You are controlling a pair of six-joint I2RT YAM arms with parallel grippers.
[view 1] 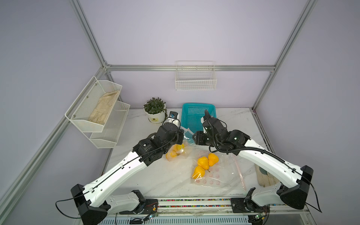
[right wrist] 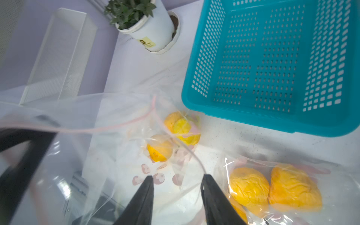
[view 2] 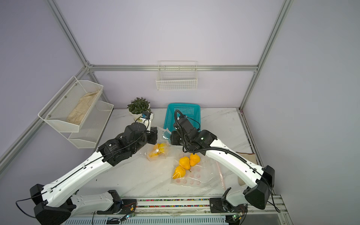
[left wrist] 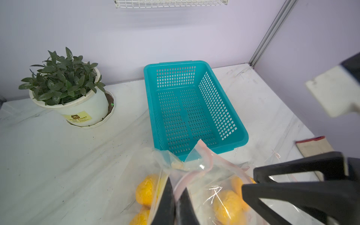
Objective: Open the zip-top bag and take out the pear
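A clear zip top bag [right wrist: 160, 99] with a pinkish zip edge is lifted by its mouth; yellow pears [right wrist: 160, 150] sit low inside. In the left wrist view my left gripper is shut on the bag's film at its rim, with pears [left wrist: 146, 190] below to the left. My right gripper is part open over the raised bag, its gap clear. One edge of the film runs close to its right fingertip; whether they touch I cannot tell. In the left wrist view its black fingers [left wrist: 285, 193] come in from the right.
A second clear bag with several pears [view 1: 202, 163] lies flat on the table [view 1: 150, 180]. Behind the raised bag stands an empty teal basket [left wrist: 151, 108]. A potted plant [left wrist: 61, 86] is at the back left; front-left table is free.
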